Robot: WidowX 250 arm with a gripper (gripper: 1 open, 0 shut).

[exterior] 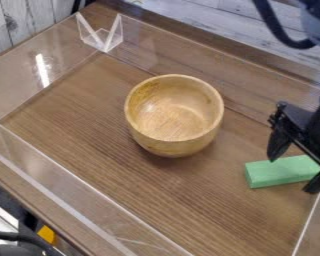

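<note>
My black gripper [294, 158] is at the right edge of the view, low over a green rectangular block [264, 174] on the wooden table, its fingers apart on either side of the block's right part. Whether they touch the block I cannot tell. A round wooden bowl [174, 139] stands left of it, empty.
The wooden table [123, 200] is mostly clear at front and left. A clear V-shaped plastic piece [96, 35] is at the back left. A clear plastic edge runs along the left, with dark items at the bottom left corner.
</note>
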